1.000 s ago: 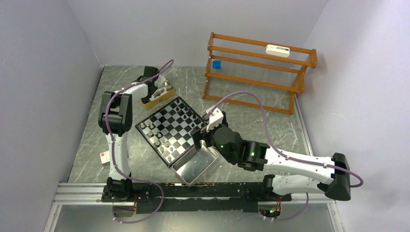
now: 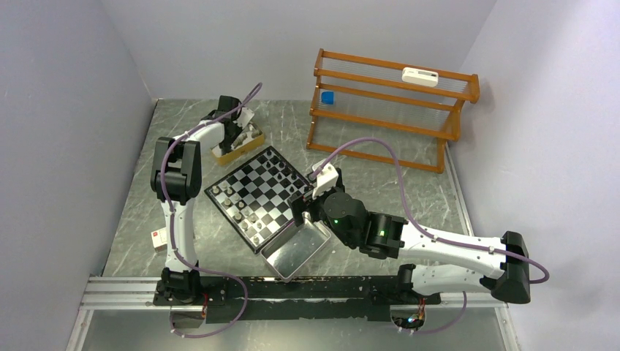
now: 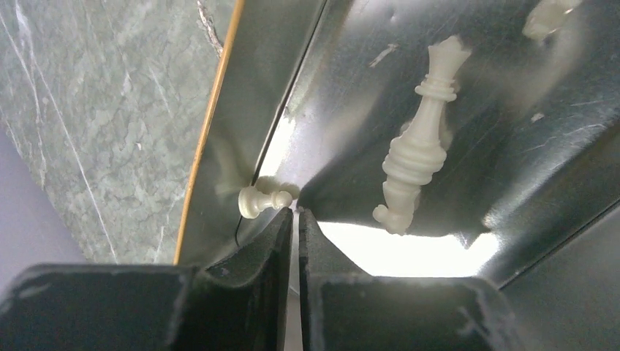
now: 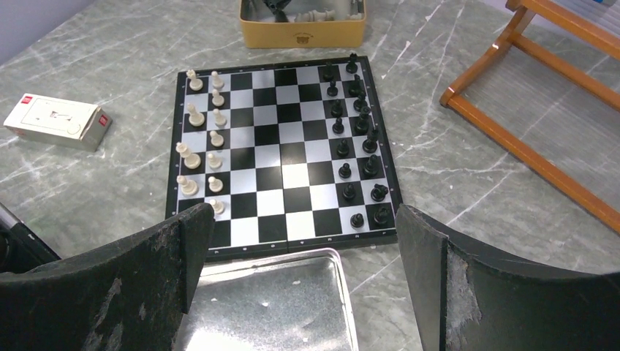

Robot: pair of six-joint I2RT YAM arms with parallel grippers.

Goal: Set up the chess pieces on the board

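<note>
The chessboard [image 4: 280, 157] carries white pieces along its left side and black pieces along its right. My left gripper is down in the yellow-rimmed box [image 2: 247, 147], fingertips beside a small white pawn [image 3: 257, 202] lying at the wall. The gripper is shut; whether anything is between the tips is unclear. A large white piece [image 3: 413, 157] lies to the right, and another white piece [image 3: 548, 18] sits at the upper right. My right gripper stands open over the near metal tray, nothing visible between its fingers.
The empty metal tray [image 2: 292, 248] borders the board's near side. A wooden rack [image 2: 387, 115] stands back right, and a small white box [image 4: 58, 121] lies left of the board. Bare table surrounds the board on the right.
The left arm's head has shifted very slightly over the yellow box. The right arm has not visibly moved.
</note>
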